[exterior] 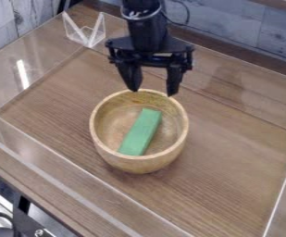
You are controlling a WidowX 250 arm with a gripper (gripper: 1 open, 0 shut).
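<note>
My black gripper (152,74) hangs above the back rim of a tan round bowl (167,157), its two fingers spread open with nothing between them. A green oblong block (139,131) lies inside the bowl, tilted slightly from lower left to upper right, clear of the gripper.
The bowl stands on a wooden table (231,176) with bare room to its left and right. A clear wire-like or plastic object (5,39) is at the upper left, partly hard to make out. Dark cables show at the lower left corner beyond the table's edge.
</note>
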